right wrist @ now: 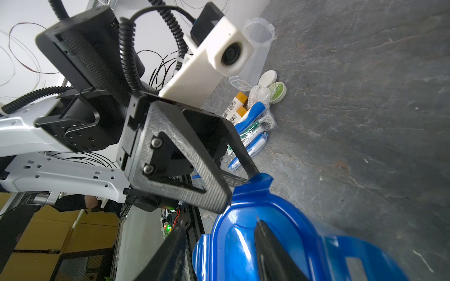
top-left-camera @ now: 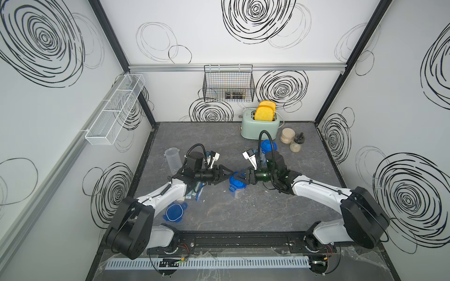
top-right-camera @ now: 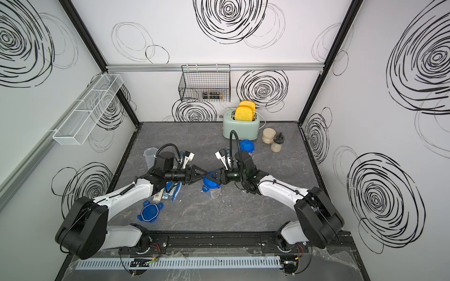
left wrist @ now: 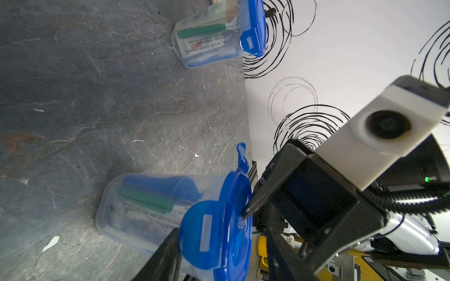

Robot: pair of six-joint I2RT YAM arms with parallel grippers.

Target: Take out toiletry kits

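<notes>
A clear kit container with blue lid (left wrist: 140,206) stands mid-table between the grippers. My right gripper (top-right-camera: 214,176) is at the lid (right wrist: 262,224), shut on it. My left gripper (top-right-camera: 200,172) is beside it, partly open, its tips close to the lid. A second lidded kit (left wrist: 206,37) stands behind my right arm. Removed toiletries (right wrist: 250,126), with brushes, tubes and discs, lie by my left arm near an empty clear container (top-left-camera: 172,160); a loose blue lid (top-left-camera: 174,212) lies at the front left.
A mint toaster (top-left-camera: 253,126) with yellow slices stands at the back, beside a tan jar (top-left-camera: 287,135) and a shaker jar (top-left-camera: 296,144). Wire baskets (top-left-camera: 228,84) hang on the walls. The table's front right is clear.
</notes>
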